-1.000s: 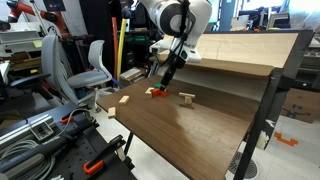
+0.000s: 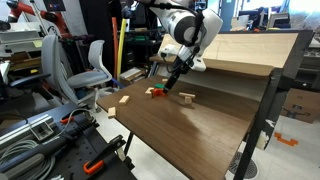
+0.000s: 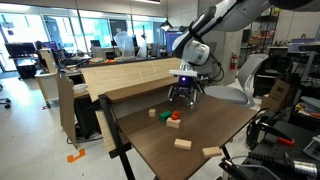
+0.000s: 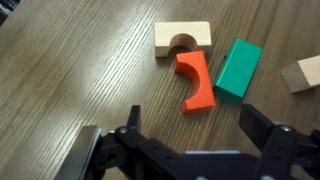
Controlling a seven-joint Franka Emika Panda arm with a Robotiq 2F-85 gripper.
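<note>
A red arch block [image 4: 196, 82] lies in the middle of the wrist view, with a green block [image 4: 238, 70] close to its right. Just above the red arch sits a plain wooden arch [image 4: 182, 38]. My gripper is open, one finger [image 4: 132, 126] on the left of the wrist view and the other on the right. The lower end of the red arch shows between them. In the first exterior view the gripper [image 2: 169, 84] hangs beside the red block [image 2: 158, 92]; the second view has it behind the green block [image 3: 165, 115].
A wooden cube [image 4: 302, 73] lies at the wrist view's right edge. Other wooden pieces [image 3: 183, 144] are spread over the brown table [image 2: 195, 135]. A low wooden panel [image 2: 225, 65] borders its back. Much of the table's near right side is bare.
My gripper has shifted a little to the right, away from the red and green blocks in the first exterior view. The blocks look to be in the same places.
</note>
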